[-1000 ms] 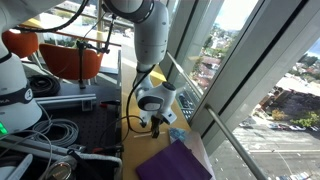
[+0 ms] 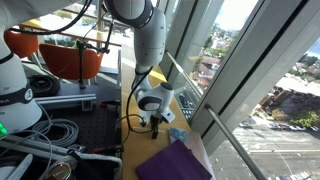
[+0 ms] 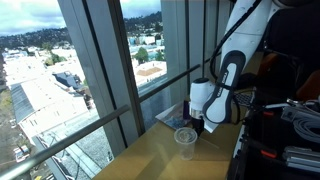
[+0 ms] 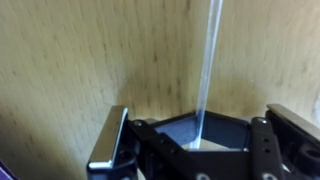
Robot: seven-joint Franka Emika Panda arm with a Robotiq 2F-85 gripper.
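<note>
In the wrist view, my gripper is shut, low over the wood-coloured tabletop (image 4: 90, 50). A thin, pale, see-through stick (image 4: 211, 45) runs from the top edge of that view down between the fingertips, which close on it from both sides. From outside, the gripper (image 2: 155, 131) points down at the table beneath the white arm (image 2: 148, 45). The stick is too small to make out clearly there. A clear plastic cup (image 3: 187, 141) stands on the table close to the gripper in exterior view 2.
A purple cloth or sheet (image 2: 175, 162) lies on the near part of the table, with a light-blue item (image 2: 178, 135) beside it. Tall windows (image 3: 60, 70) border one side. Bare tabletop (image 3: 135, 160) extends in front of the cup.
</note>
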